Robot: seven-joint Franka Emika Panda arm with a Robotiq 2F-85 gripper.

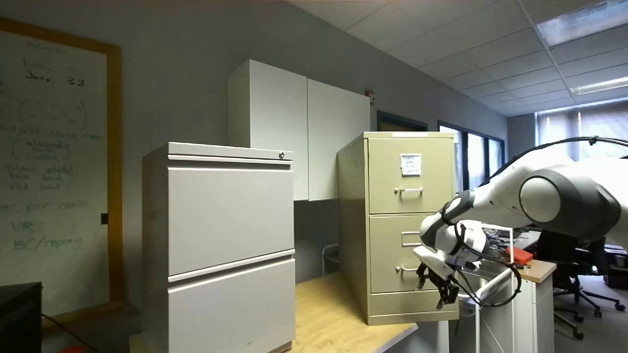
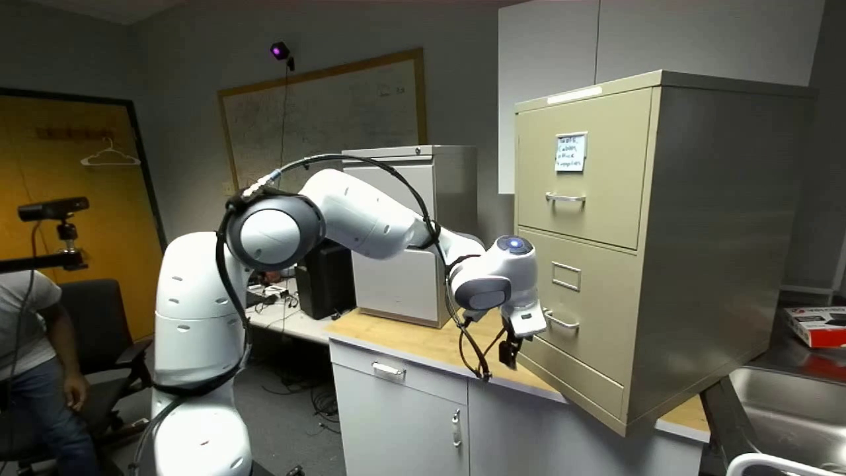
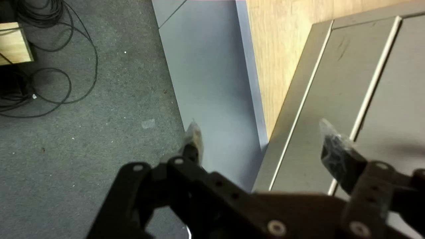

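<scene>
The tan two-drawer file cabinet (image 1: pixel 410 235) stands on the counter with both drawers shut; a handwritten label (image 2: pixel 570 152) is fixed to its upper drawer. My gripper (image 1: pixel 431 289) points downward in front of the lower drawer. Its fingers are spread wide apart in the wrist view, and only floor, counter side and cabinet front show between and beyond them. The lower handle (image 2: pixel 560 318) lies near the wrist in exterior view 2; from there I cannot tell how close the two are. The upper handle (image 2: pixel 565 198) is clear of the arm.
A grey file cabinet (image 1: pixel 230 220) shares the wooden counter (image 1: pixel 321 300) with the tan one. A sink (image 2: pixel 793 412) lies beyond the tan cabinet's right side. Loose cables (image 3: pixel 63 75) lie on the floor. At the left a person (image 2: pixel 36 357) sits on a chair.
</scene>
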